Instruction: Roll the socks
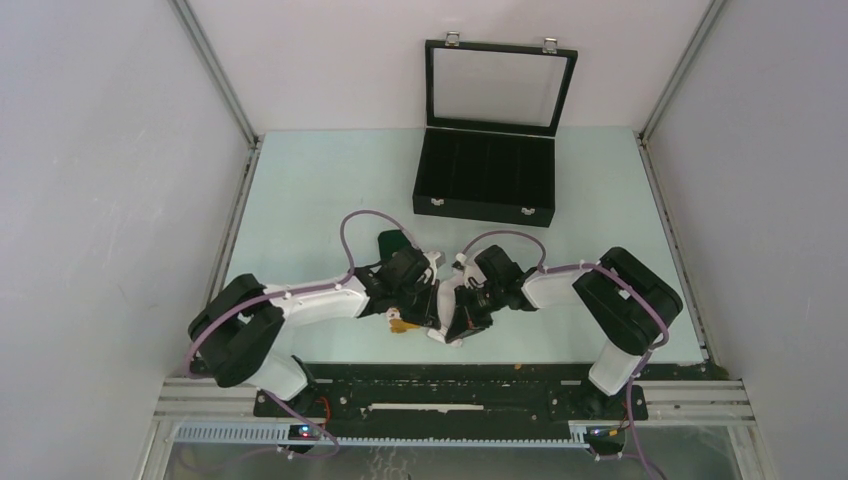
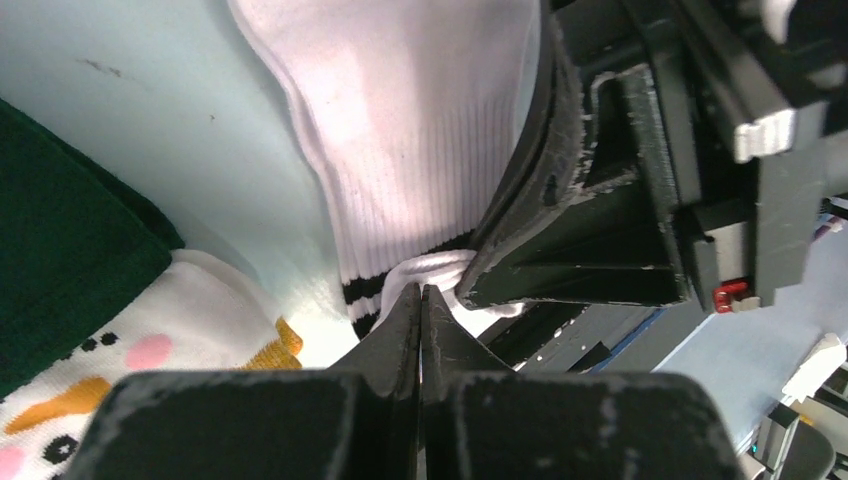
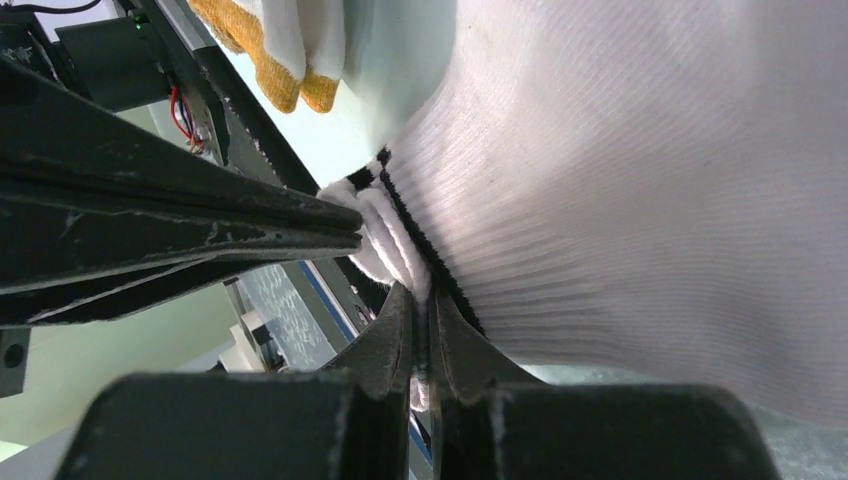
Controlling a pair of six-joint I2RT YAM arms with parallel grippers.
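Note:
A white-pink ribbed sock [image 2: 400,130] with black stripes near its cuff lies flat on the table, its cuff end folded toward the front edge. My right gripper is shut on that cuff; a fold of white cloth shows between its fingers. Right beside it, my left gripper is shut, its tips against the cuff cloth; no cloth clearly shows between them. In the right wrist view the left fingers [image 3: 250,215] reach in from the left to the cuff. From above, both grippers hide much of the sock [image 1: 449,292].
Left of the sock lie a dark green folded sock [image 2: 75,235] and a white sock with a face and orange parts [image 2: 180,320]. An open black compartment box [image 1: 484,212] stands behind. Both table sides are clear.

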